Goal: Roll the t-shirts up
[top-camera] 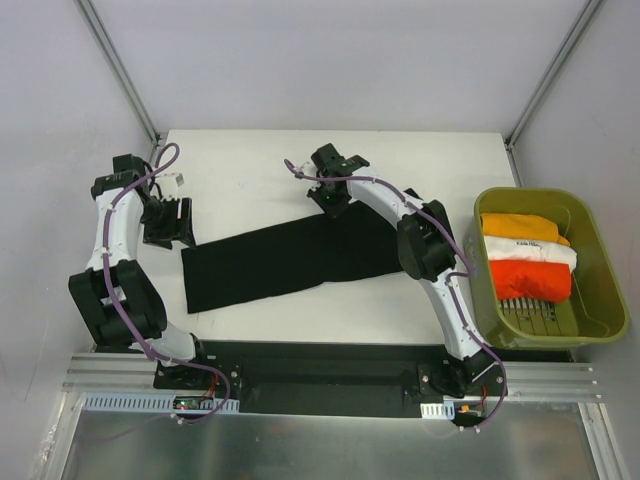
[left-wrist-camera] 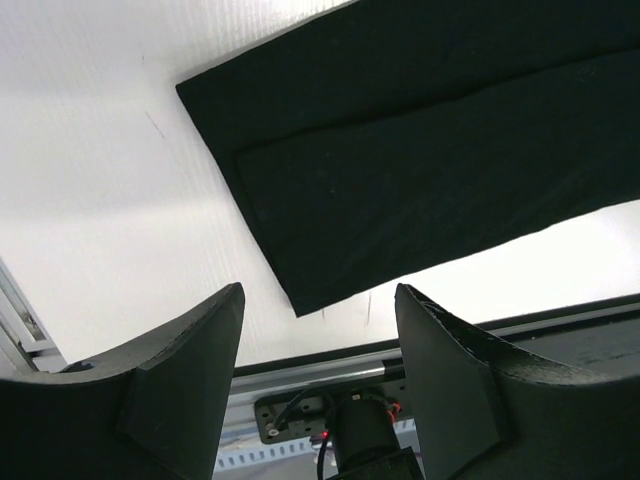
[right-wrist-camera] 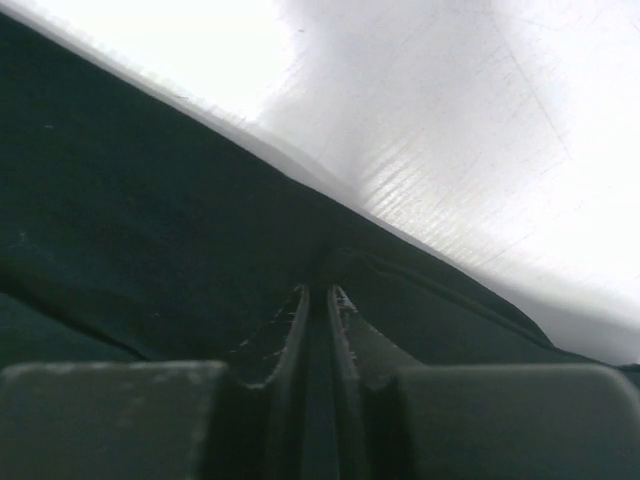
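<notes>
A black t-shirt (top-camera: 270,262), folded into a long strip, lies flat across the table. In the left wrist view its left end (left-wrist-camera: 330,200) shows straight edges and a layered fold. My left gripper stands open above that end, nothing between its fingers. Over the upper edge of the shirt, right of its middle, is my right gripper (top-camera: 328,208). The right wrist view shows its fingertips (right-wrist-camera: 337,297) close together against the dark cloth, with a narrow gap between them. Whether cloth is pinched there cannot be made out. The right arm covers part of the shirt's right end.
A green bin (top-camera: 590,300) stands at the right, holding an orange-yellow roll (top-camera: 522,227), a white roll (top-camera: 530,252) and a red-orange roll (top-camera: 528,280). White table (top-camera: 240,180) is bare above the shirt. The table's front edge runs close below it.
</notes>
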